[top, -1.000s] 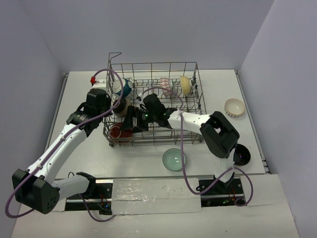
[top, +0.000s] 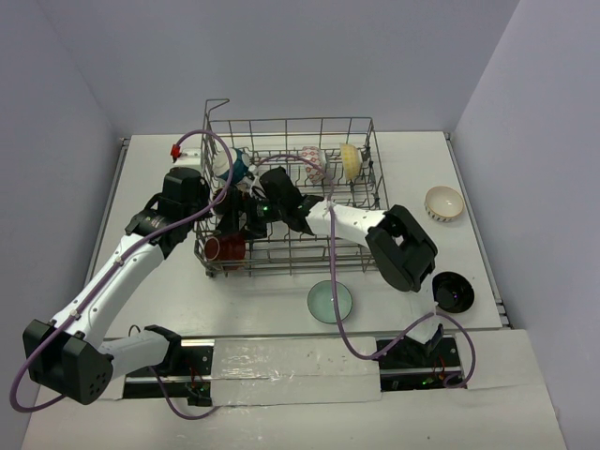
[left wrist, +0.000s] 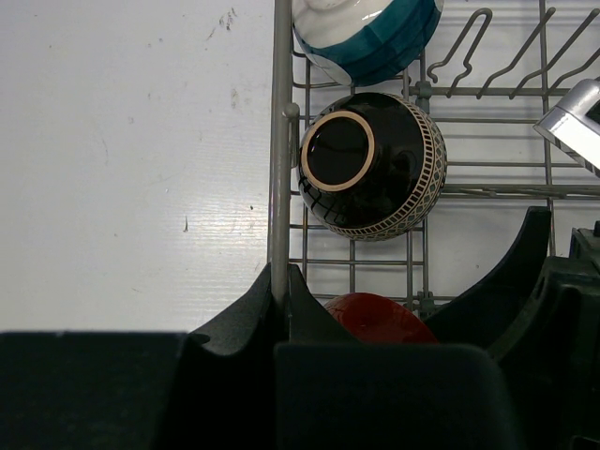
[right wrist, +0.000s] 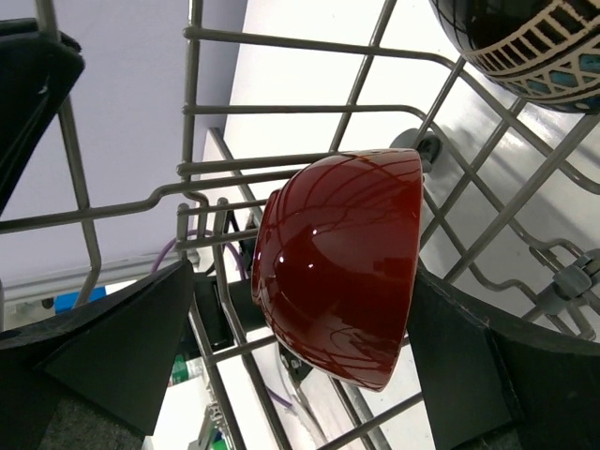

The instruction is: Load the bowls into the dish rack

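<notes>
A glossy red bowl (right wrist: 342, 262) lies on its side in the rack's front left corner. My right gripper is open, its fingers on either side of that bowl; the right finger overlaps the bowl's rim side. Whether they touch is unclear. My left gripper is shut on the left top wire of the dish rack (left wrist: 281, 141). Behind the red one sit a black patterned bowl (left wrist: 375, 164) and a teal-and-white bowl (top: 232, 166). Farther right in the rack stand a pink patterned bowl (top: 314, 164) and a yellow bowl (top: 352, 161).
On the counter outside the rack are a green bowl (top: 329, 302) in front, plus a black bowl (top: 453, 292) and a cream bowl (top: 443, 203) to the right. Rack wires surround the right gripper closely. Both arms meet near the rack's left side.
My right arm has shifted left, its gripper now farther over the rack's left side and covering more of the black patterned bowl. The left arm and the other bowls show no clear movement, but the red bowl has shifted slightly left.
</notes>
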